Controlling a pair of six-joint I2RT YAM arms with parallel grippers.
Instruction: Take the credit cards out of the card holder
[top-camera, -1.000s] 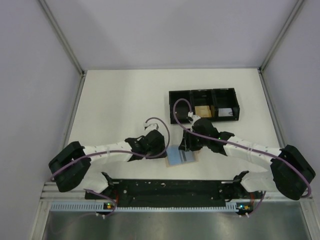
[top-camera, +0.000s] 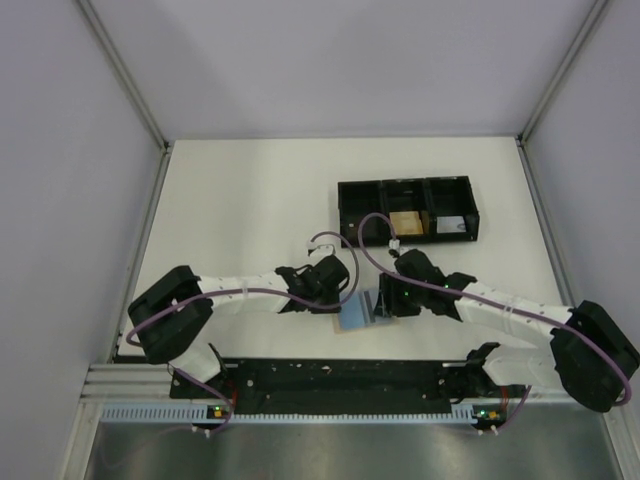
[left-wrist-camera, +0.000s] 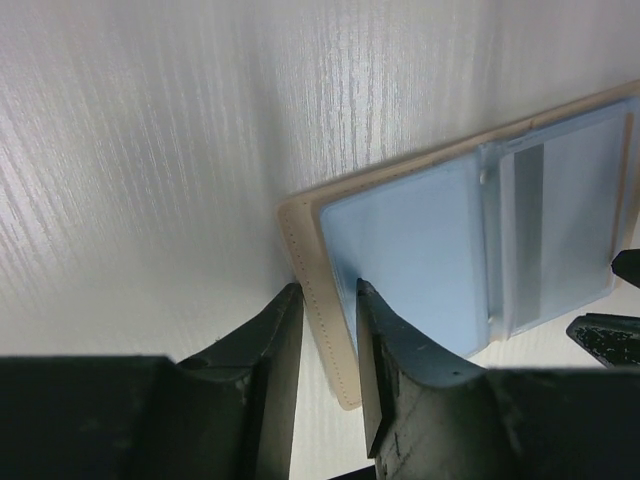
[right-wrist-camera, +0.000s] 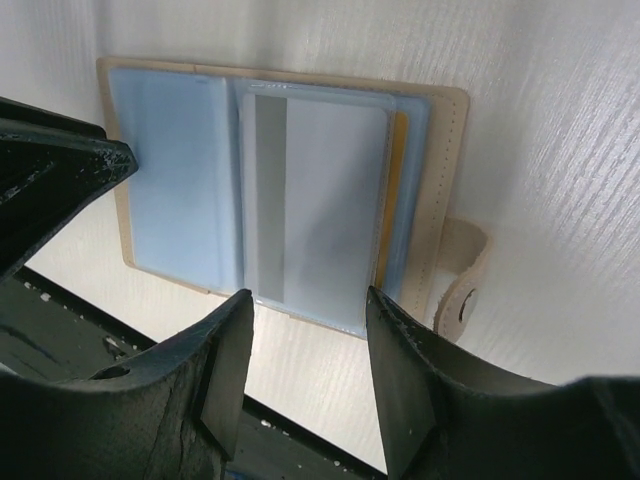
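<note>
The open card holder (top-camera: 353, 312) lies flat on the table, beige with pale blue sleeves and, in the right wrist view, an orange card edge (right-wrist-camera: 393, 180) at one side. My left gripper is at the holder's short edge, its fingertips close together at the beige border, with a narrow gap. My right gripper is open over the holder's other half, one fingertip beside the orange edge.
A black three-compartment box (top-camera: 408, 188) with flat items in it stands at the back right. The white table (top-camera: 240, 190) is clear at the back left. A dark strip runs along the front edge.
Both arms have moved rightward in the top view, the left one onto the holder's left edge, the right one over its right part.
</note>
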